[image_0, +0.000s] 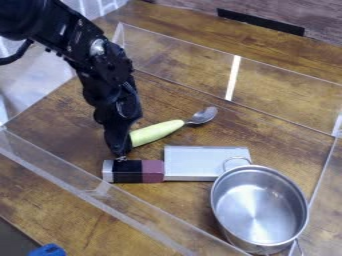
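My black gripper (118, 141) points down at the left-middle of the wooden surface, its fingertips at the left end of a pale green-handled spoon (158, 131) whose metal bowl lies to the upper right. The fingers look closed on the handle's end, though the dark gripper partly hides it. Just below the fingertips lies a flat silver cleaver-like object (198, 163) with a dark, purple-banded end. A steel pot (259, 206) stands at the lower right.
Clear plastic edges (60, 174) border the work area. A white strip (233, 78) lies toward the back. The middle and back of the wood are mostly free. A blue object (48, 250) sits at the lower-left corner.
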